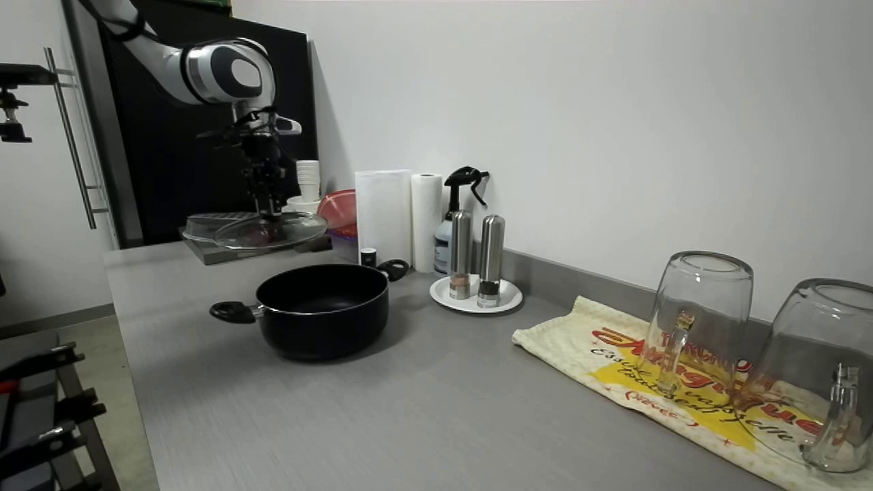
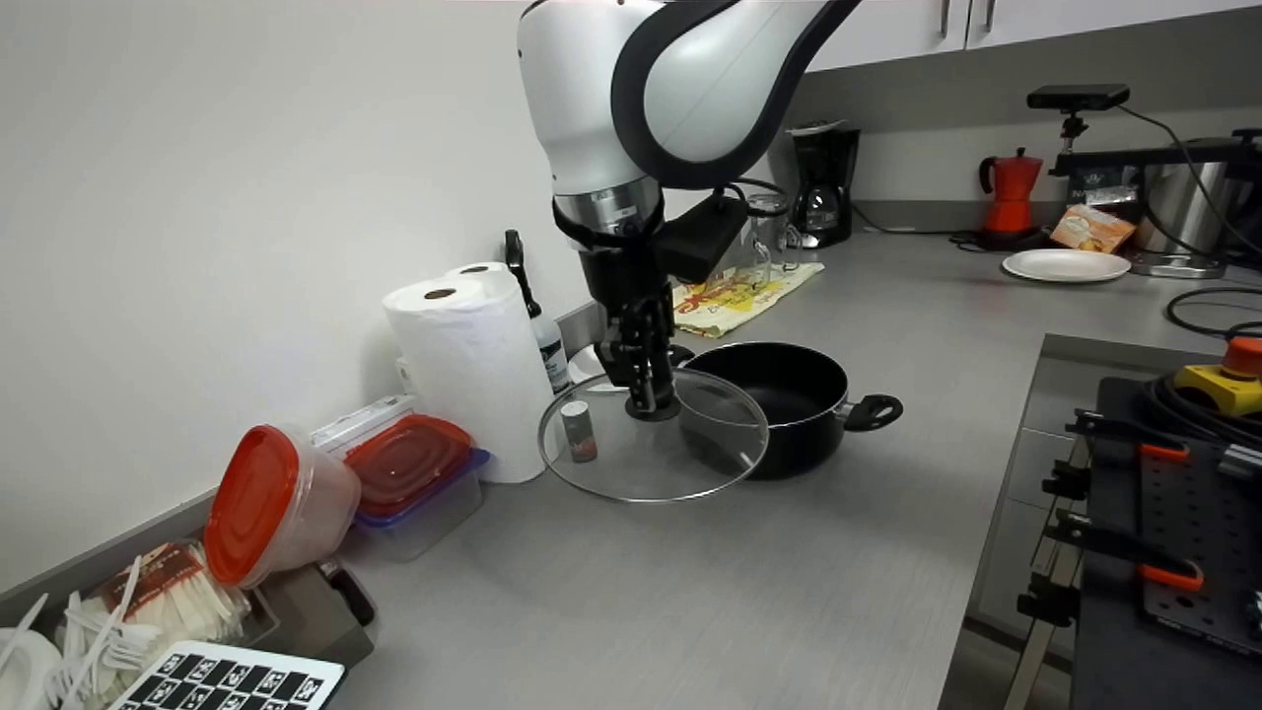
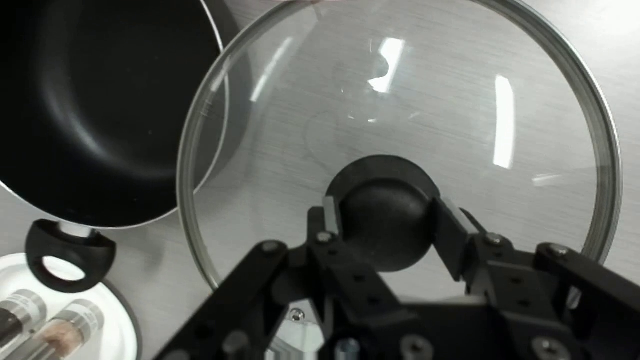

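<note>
A clear glass lid [image 1: 274,233] with a metal rim hangs in the air above the counter, behind the pot in exterior view 1. My gripper is shut on the lid's black knob [image 3: 384,240], one finger on each side of it. The black pot [image 1: 323,315] stands uncovered on the counter, its inside dark and with nothing seen in it. In the wrist view the lid's left edge overlaps the rim of the pot [image 3: 108,108], while most of the lid is over bare counter. Exterior view 2 shows the lid [image 2: 615,456] roughly level.
Two grinders [image 1: 489,262] stand on a white plate [image 1: 509,301] right of the pot. Paper rolls [image 1: 382,217], a spray bottle [image 1: 442,245] and food tubs [image 2: 284,503] line the wall. Upturned glass mugs [image 1: 696,327] rest on a cloth [image 1: 565,335]. The counter's front is clear.
</note>
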